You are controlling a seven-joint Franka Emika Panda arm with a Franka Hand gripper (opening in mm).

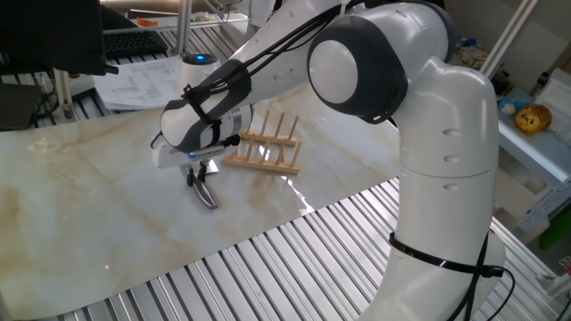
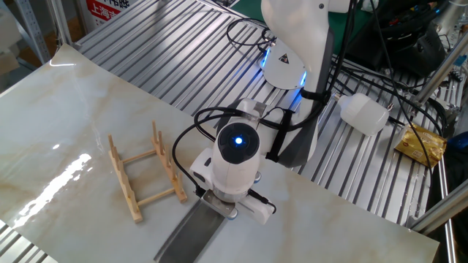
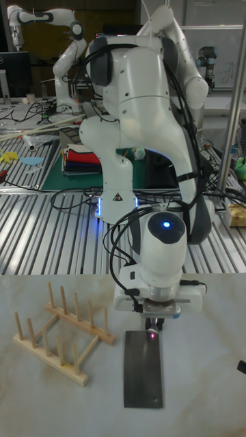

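A grey metal plate (image 1: 206, 196), long and curved in profile, lies under the hand on the marble-patterned table. My gripper (image 1: 196, 174) points down at the plate's end, its two fingers drawn close together and apparently shut on it. In exterior view 3 the plate (image 3: 143, 371) reaches toward the camera from the fingertips (image 3: 159, 325); exterior view 2 shows the plate (image 2: 191, 235) coming out from under the hand, which hides the fingers. Whether the plate is clear of the tabletop, I cannot tell.
Close beside the hand stands a wooden rack (image 3: 51, 359) with upright pegs, its slots empty. The table (image 1: 80, 214) is otherwise bare around the plate, apart from a small dark object (image 3: 242, 367) at the right edge of exterior view 3. Slatted metal decking (image 2: 157, 58) borders the table.
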